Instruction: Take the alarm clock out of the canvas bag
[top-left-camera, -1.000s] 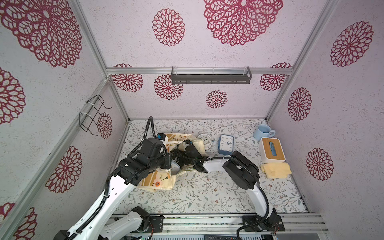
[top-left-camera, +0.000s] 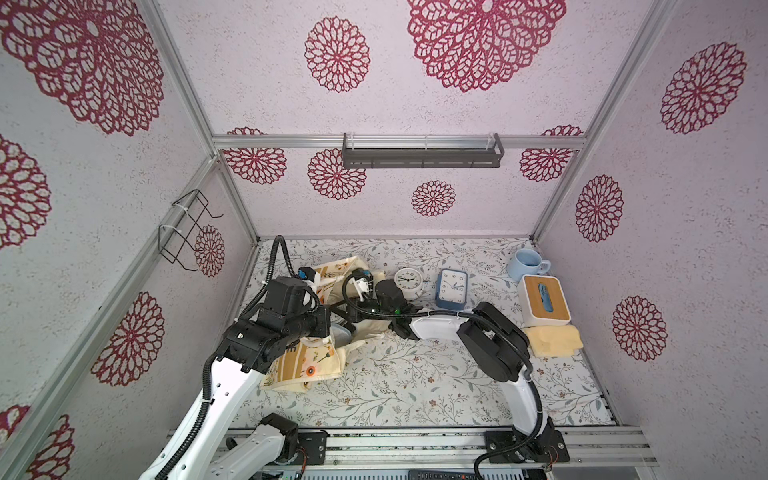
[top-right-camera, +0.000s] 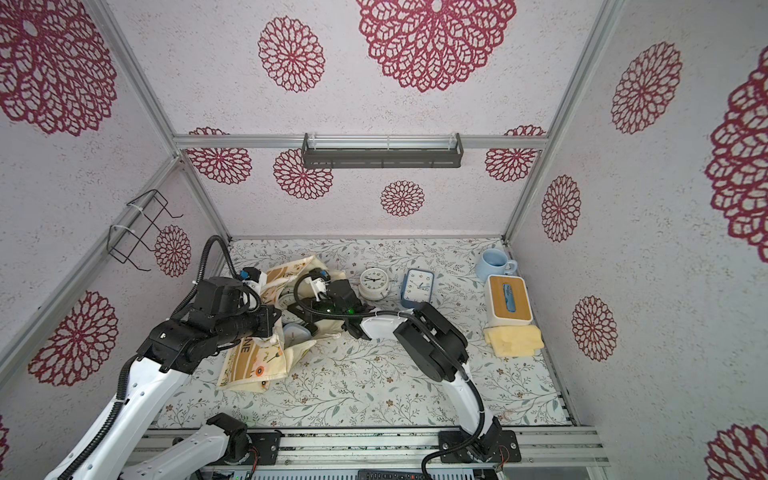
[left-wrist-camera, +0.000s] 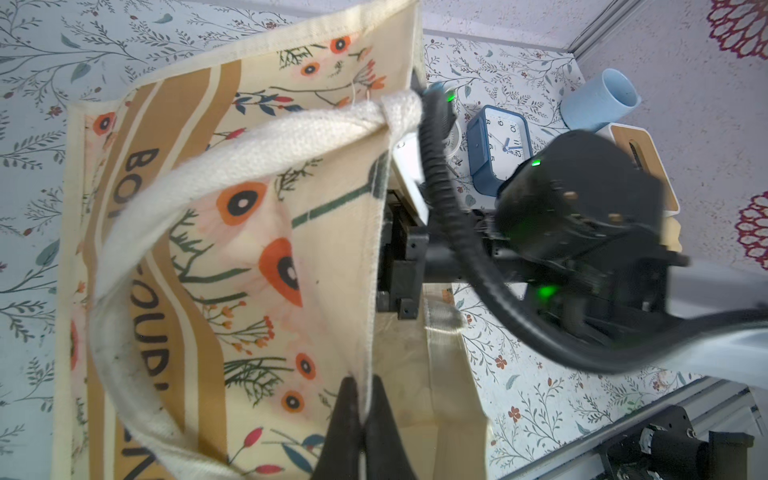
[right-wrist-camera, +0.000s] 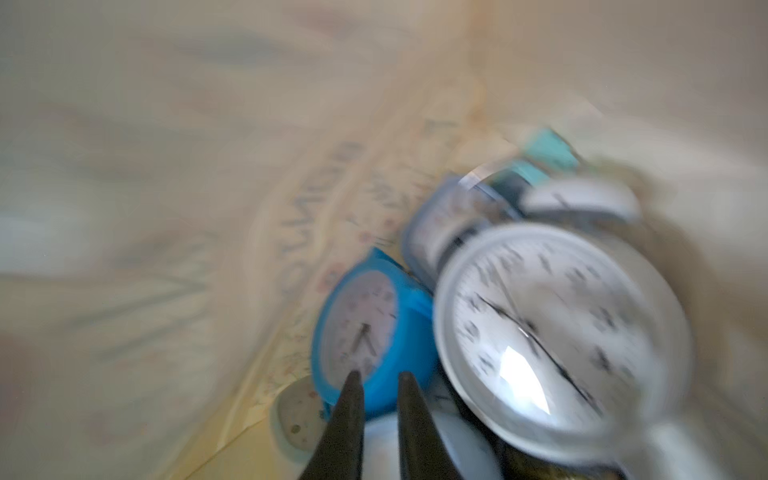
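Note:
The canvas bag (top-left-camera: 308, 364) lies on the left of the table, printed with flowers and lettering. My left gripper is shut at its upper edge, the thin cream fabric running between the fingertips. My right gripper reaches into the bag, fingers part open, with nothing clearly held. Inside, in the right wrist view, are a white alarm clock (right-wrist-camera: 544, 336), a blue clock (right-wrist-camera: 360, 328) and other blurred items behind them.
On the table stand a round white clock (top-left-camera: 409, 281), a blue square clock (top-left-camera: 453, 286), a mug (top-left-camera: 525, 264), a tissue box (top-left-camera: 558, 312) and a yellow cloth (top-left-camera: 556, 342). The front middle is clear.
My left arm has moved left, pulling the bag's edge leftward with it. My right arm has shifted slightly, and the bag's back part has moved left.

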